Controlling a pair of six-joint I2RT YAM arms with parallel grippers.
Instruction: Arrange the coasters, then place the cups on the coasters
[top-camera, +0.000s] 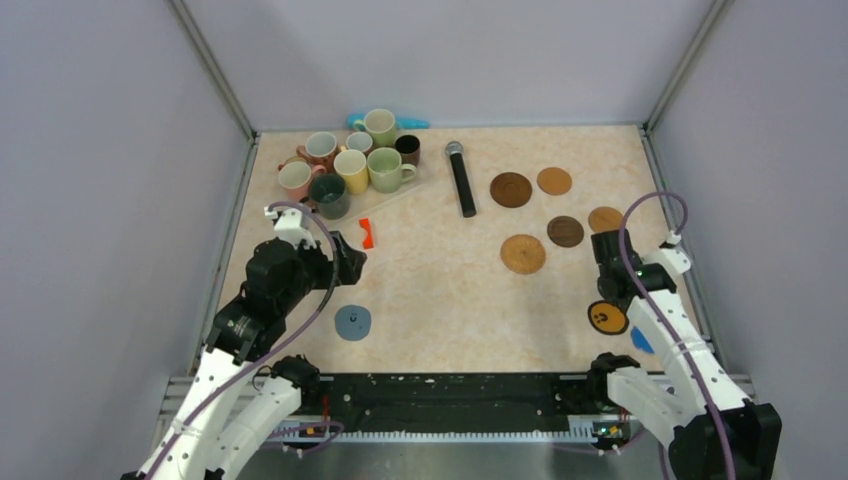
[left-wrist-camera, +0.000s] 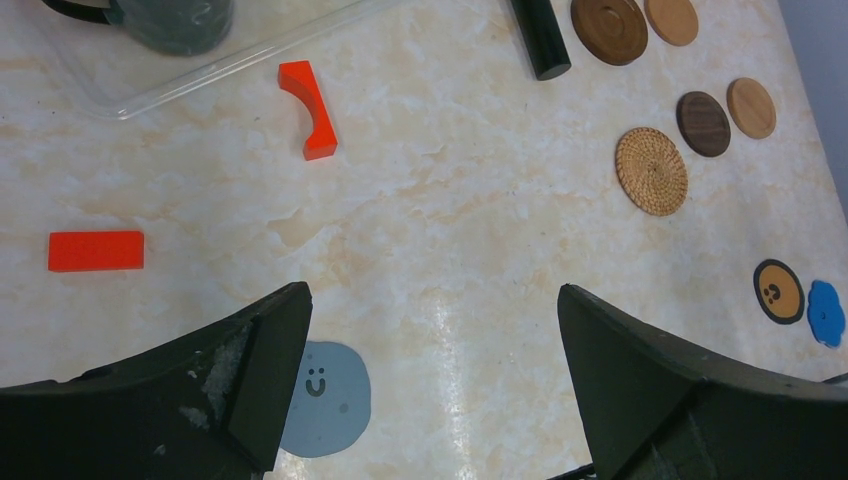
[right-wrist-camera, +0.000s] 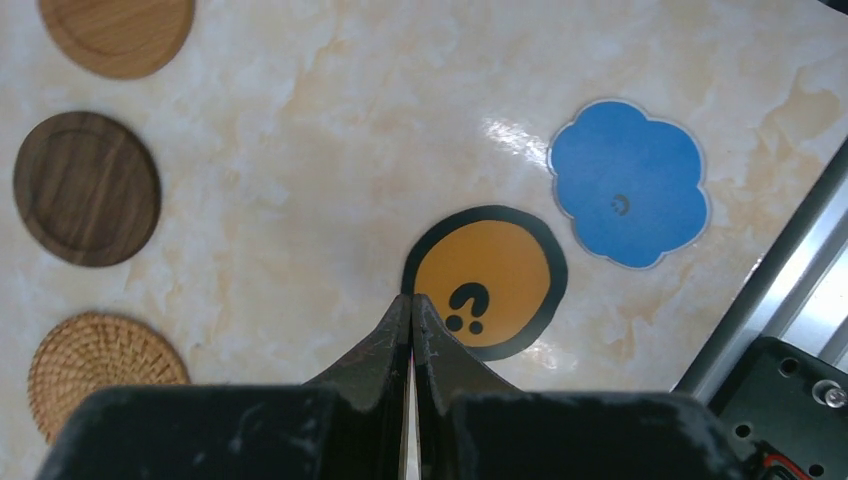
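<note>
Several cups crowd a clear tray at the back left, among them a yellow cup (top-camera: 351, 170), a light green cup (top-camera: 388, 169) and a dark green cup (top-camera: 329, 195). Coasters lie flat across the right half: a woven one (top-camera: 523, 254), dark brown ones (top-camera: 511, 189) (top-camera: 565, 231), a black-rimmed orange one (right-wrist-camera: 487, 278) and a blue cloud-shaped one (right-wrist-camera: 630, 185). A grey coaster (left-wrist-camera: 327, 399) lies below my left gripper, which is open and empty above the table. My right gripper is shut, nothing visible between its fingers, above the orange coaster's edge in the right wrist view.
A black microphone (top-camera: 462, 182) lies at the back middle. Near the tray's edge (left-wrist-camera: 240, 62) are a red arch block (left-wrist-camera: 315, 112) and a red rectangular block (left-wrist-camera: 96, 251). The table's middle is clear.
</note>
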